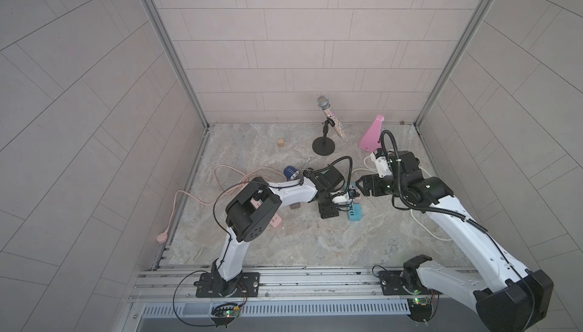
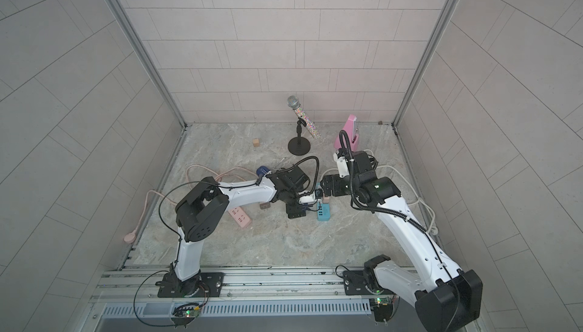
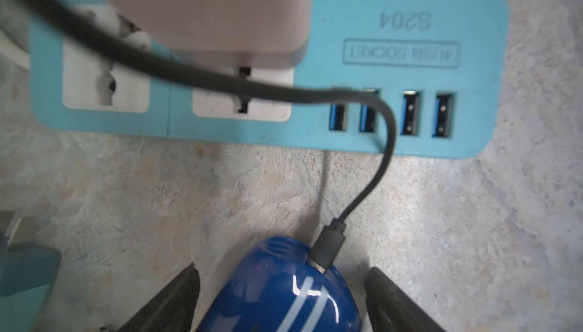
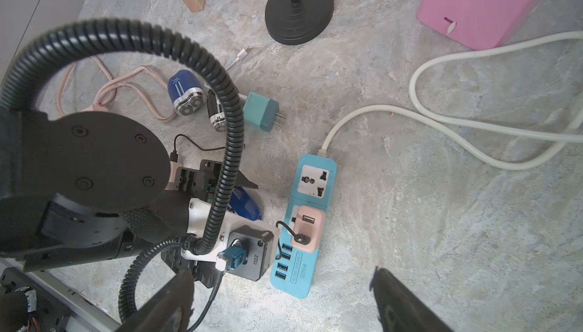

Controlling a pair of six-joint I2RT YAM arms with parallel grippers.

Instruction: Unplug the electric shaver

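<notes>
The blue electric shaver [image 3: 282, 295] lies on the table with a black cable [image 3: 370, 180] plugged into its end. My left gripper is part open, its fingers on either side of the shaver with small gaps showing. The cable's other end is a black plug [image 4: 300, 238] in a pink adapter [image 4: 312, 225]. That adapter sits on a blue power strip [image 4: 293, 288]. My right gripper stands open above the table, nothing between its fingers. The left arm hides most of the shaver in the right wrist view.
Another blue shaver [image 4: 185, 89] and a teal charger [image 4: 261, 111] lie farther back. A microphone stand [image 4: 298, 13], a pink device [image 4: 473, 7] and a white cord [image 4: 437, 122] occupy the rear. A pink power strip [image 2: 240, 216] is at left. Bare table lies right of the blue strip.
</notes>
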